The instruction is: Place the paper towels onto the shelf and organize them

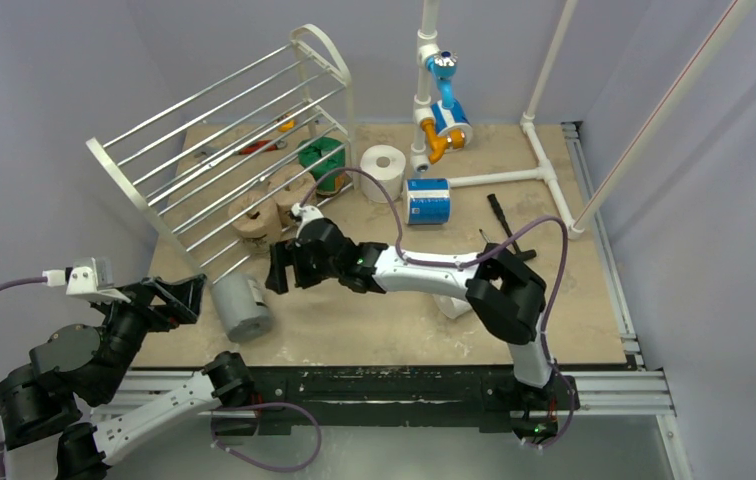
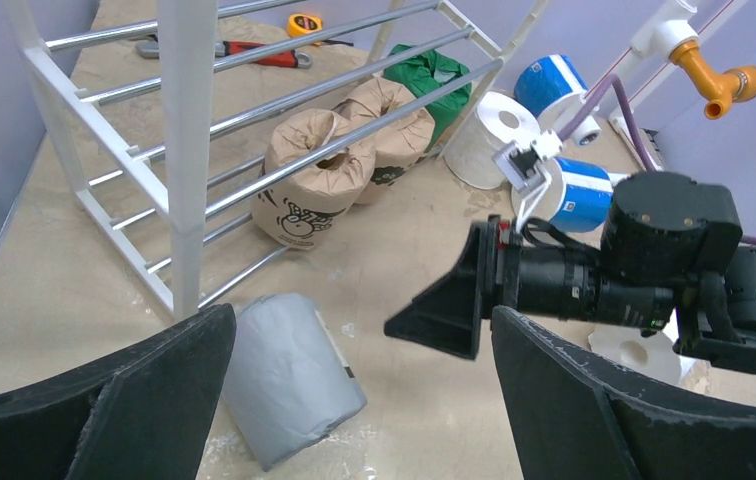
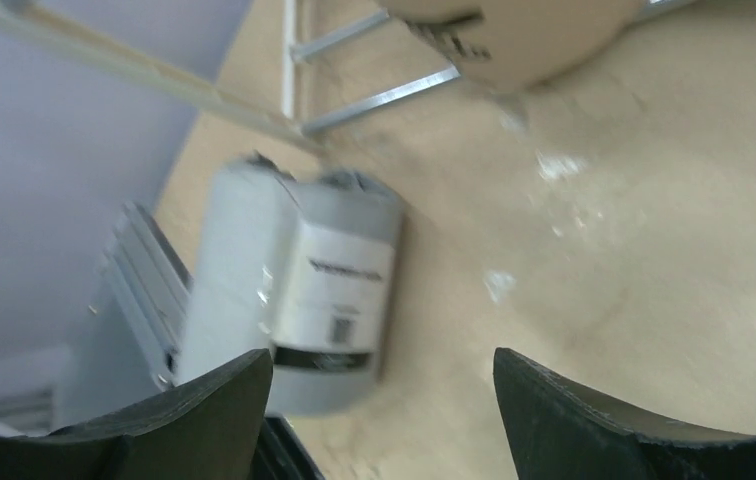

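The grey-wrapped paper roll [image 1: 241, 307] lies on its side on the floor board, outside the front left corner of the white wire shelf [image 1: 122, 196]. Its label [image 3: 339, 290] faces the right wrist camera. To the roll's right, my right gripper [image 1: 280, 268] is open and empty, apart from it. My left gripper also stands open with nothing between its fingers, left of the roll in the top view. Within the shelf's bottom level are two brown-wrapped rolls [image 2: 306, 190] and a green-wrapped roll [image 2: 434, 80].
A white roll [image 1: 383, 170] stands and a blue-wrapped roll [image 1: 427, 201] lies on its side right of the shelf, near white pipes [image 1: 499, 178]. Another white roll [image 2: 644, 352] lies under the right arm. A hammer [image 1: 499, 215] lies at right. Open floor stretches across the front middle.
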